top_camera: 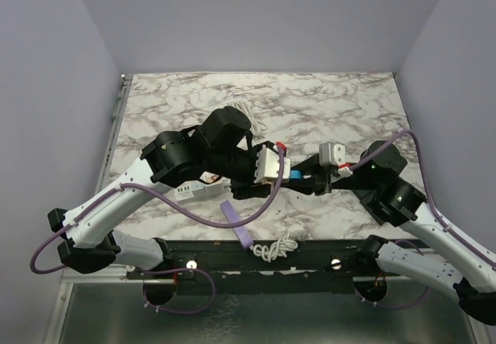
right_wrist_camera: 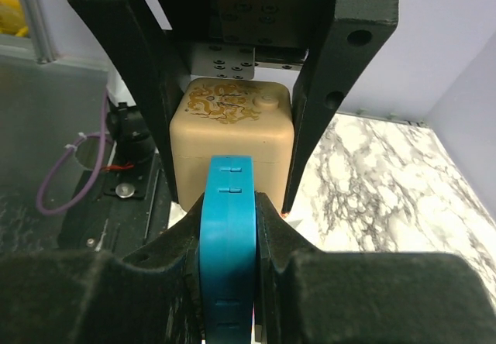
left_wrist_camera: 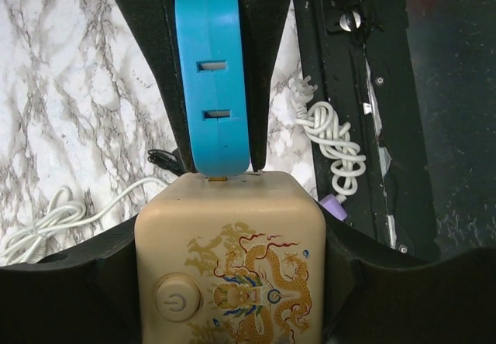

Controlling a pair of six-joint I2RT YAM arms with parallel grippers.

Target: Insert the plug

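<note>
My left gripper (top_camera: 268, 166) is shut on a beige box (left_wrist_camera: 230, 270) with a gold dragon print and a round power button. The blue plug (left_wrist_camera: 213, 80), with two narrow slots in its side, sits between the dark fingers of my right gripper (top_camera: 302, 177), which is shut on it. In the left wrist view the plug's end meets the box's edge, and a sliver of brass-coloured metal shows at the join. From the right wrist view, the plug (right_wrist_camera: 227, 251) covers the lower front of the box (right_wrist_camera: 232, 139); how deep any prongs sit is hidden.
Below the arms on the marble table lie a purple strip (top_camera: 236, 224) and a bundled white cord (top_camera: 275, 249) near the front edge. A white power strip (top_camera: 198, 190) is left of them. Another white cord (top_camera: 248, 115) lies behind. The back of the table is clear.
</note>
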